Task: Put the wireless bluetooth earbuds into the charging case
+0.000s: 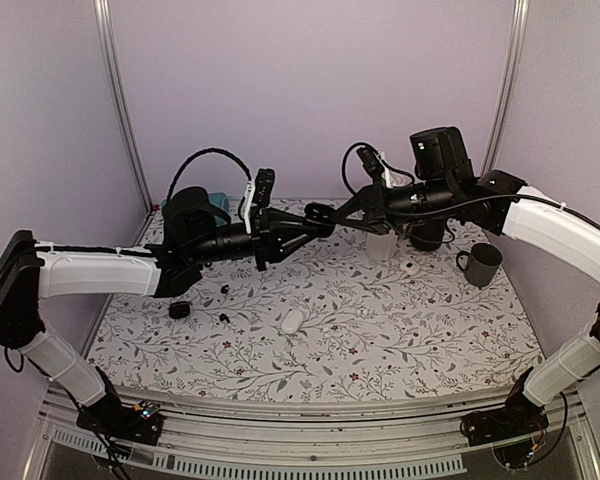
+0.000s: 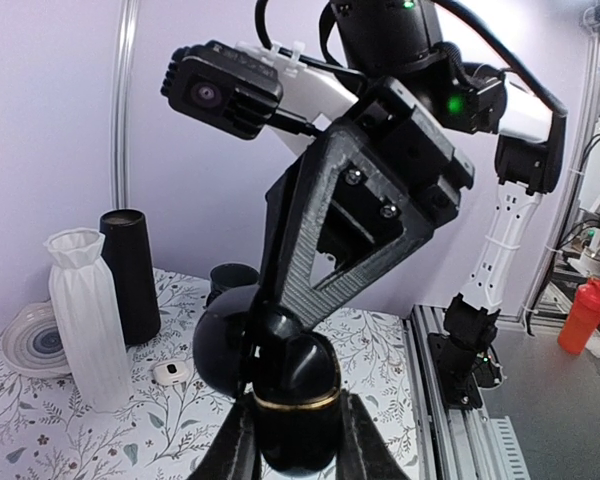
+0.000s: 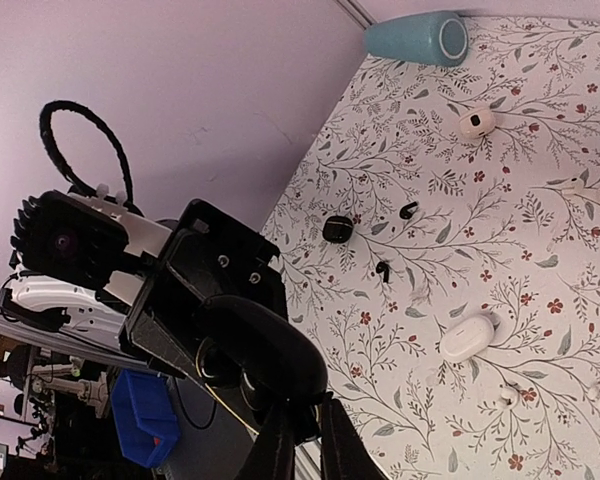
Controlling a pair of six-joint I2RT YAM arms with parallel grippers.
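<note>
High above the table, my left gripper (image 1: 305,226) is shut on a glossy black charging case (image 2: 298,405) with a gold line round it. Its lid stands open; in the right wrist view the lid (image 3: 265,345) partly covers the inside. My right gripper reaches to the open case, its fingertips (image 2: 270,318) right at the cavity. A narrow gap shows between its fingers, and something small and dark is near their tips. Whether an earbud is held there or sits in the case is hidden.
On the flowered table lie another black case (image 3: 337,229), two small black earbuds (image 3: 409,211) (image 3: 383,270), a white case (image 3: 467,337), white earbuds (image 3: 508,395) and a beige case (image 3: 477,122). A white vase (image 2: 88,320), a black cylinder (image 2: 130,278) and a grey mug (image 1: 479,265) stand at the right.
</note>
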